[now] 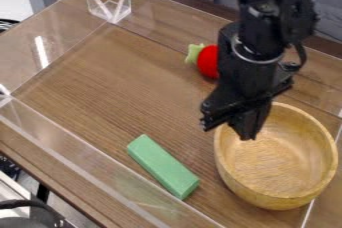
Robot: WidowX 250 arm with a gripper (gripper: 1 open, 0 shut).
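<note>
My gripper (235,120) hangs at the upper right over the rear rim of a tan bowl (274,177), its fingers shut with nothing visible between them. A green block (163,165) lies on the table to the left of the bowl. A red object with a green top (207,60) sits behind the gripper, partly hidden by it.
A clear small V-shaped plastic piece (110,5) stands at the back left. The middle and left of the wooden table (107,92) are clear. A clear edge runs along the left, and a wall bounds the back right.
</note>
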